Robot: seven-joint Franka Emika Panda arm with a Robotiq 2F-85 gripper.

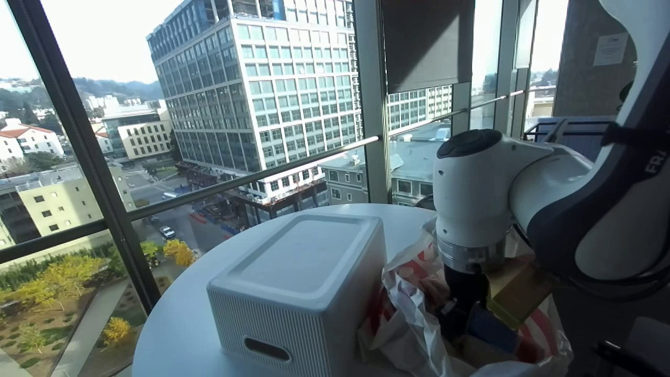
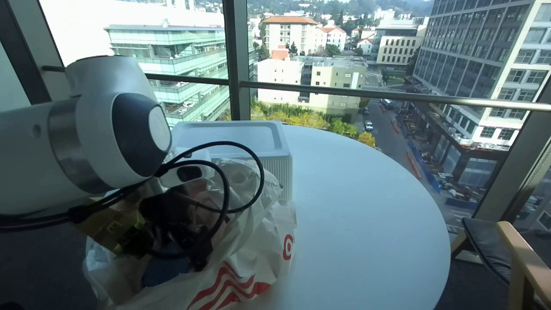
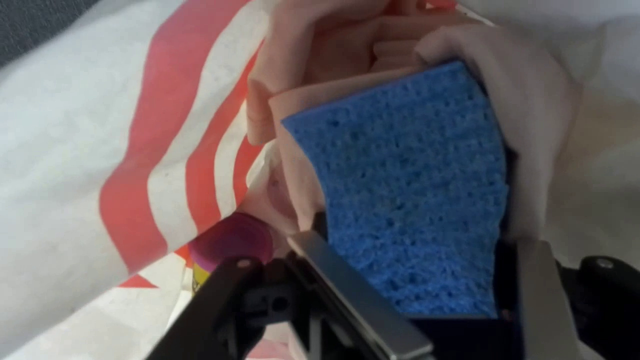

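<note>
A blue sponge [image 3: 408, 186] lies among beige cloth [image 3: 528, 108] inside the white and red plastic bag [image 3: 162, 120]. My gripper is down in the bag, and its two fingers stand apart on either side of the sponge's near end. The left finger [image 3: 366, 300] looks close against the sponge's edge; whether both fingers press on it cannot be told. In exterior view 1, the gripper [image 1: 457, 314] is dark and partly hidden by the bag's crumpled rim, with the sponge [image 1: 493, 330] showing just right of it.
A white ribbed box [image 1: 295, 257] with a closed lid stands beside the bag on the round white table [image 2: 361, 206]. A purple cap [image 3: 234, 240] shows in the bag. Open table space lies on the right side of exterior view 2, and a chair [image 2: 509, 253] stands at the lower right.
</note>
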